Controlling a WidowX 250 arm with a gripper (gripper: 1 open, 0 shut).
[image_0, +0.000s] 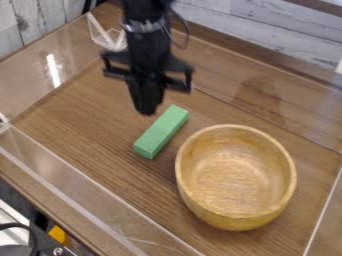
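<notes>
My gripper is raised over the middle of the table, blurred, its dark fingers pointing down and shut, with nothing visible between them. Below it and a little to the right, a green oblong block lies flat on the wooden table, tilted diagonally and clear of the fingers. A yellow bowl sits to the lower right of the block, close beside it.
Free wood surface lies left of the block and at the back right. Walls edge the table at the back left. A black cable is at the lower left corner.
</notes>
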